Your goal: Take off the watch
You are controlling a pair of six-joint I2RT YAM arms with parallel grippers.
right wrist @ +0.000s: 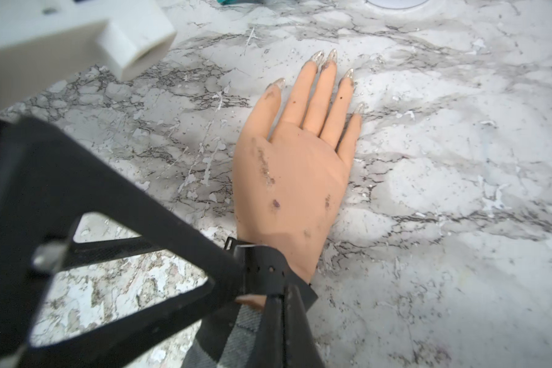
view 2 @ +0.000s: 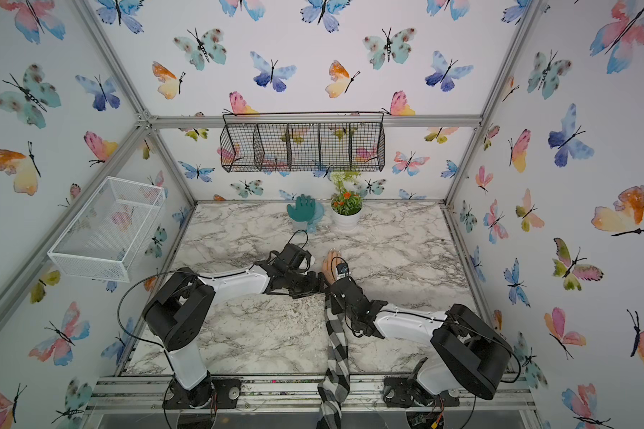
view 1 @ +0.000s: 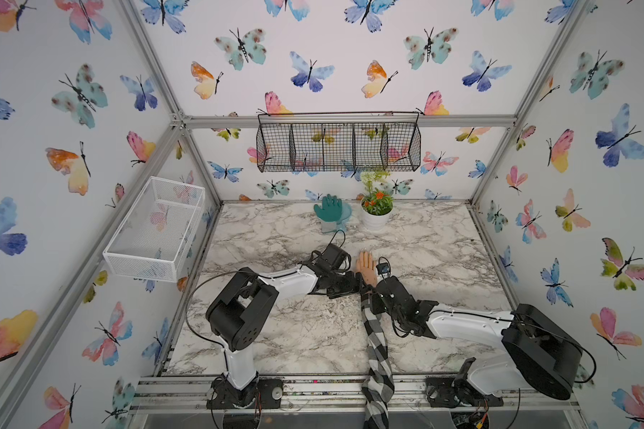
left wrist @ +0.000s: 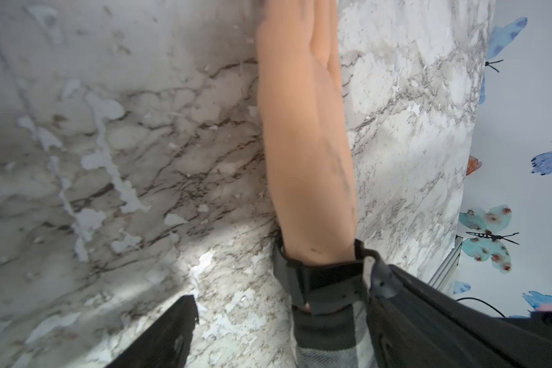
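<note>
A mannequin hand (right wrist: pixel 294 184) lies palm up, its forearm in a checkered sleeve (view 1: pixel 376 350). Around its wrist sits the black watch strap (right wrist: pixel 263 270), with small holes showing; no watch face is visible. In the left wrist view the strap (left wrist: pixel 328 282) circles the wrist at the sleeve's edge. My left gripper is partly open, its fingers on either side of the wrist. My right gripper is shut, fingertips against the strap from the other side; whether the strap is pinched between them is unclear. The left gripper's dark finger (right wrist: pixel 184 251) reaches to the strap too.
At the back stand a teal hand-shaped object (view 1: pixel 329 208) and a potted plant (view 1: pixel 376 211). A wire basket (view 1: pixel 338 148) hangs on the back wall, a white basket (view 1: pixel 154 236) on the left wall. Both sides of the marble tabletop (view 1: pixel 279 336) are clear.
</note>
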